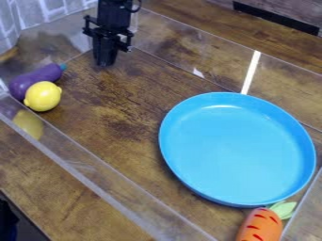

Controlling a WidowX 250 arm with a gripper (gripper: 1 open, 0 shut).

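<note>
The black gripper [107, 47] hangs at the upper left of the camera view, low over the wooden surface, above and right of a purple eggplant [36, 81]; whether anything is between its dark fingers cannot be made out. A yellow lemon [43, 95] lies just below the eggplant. A large blue plate [236, 146] fills the right side, and an orange carrot [259, 226] with a green top lies below it at the bottom edge.
Clear walls border the wooden work surface [126, 141] along the left and lower sides. The middle, between the lemon and the plate, is free, as is the upper right.
</note>
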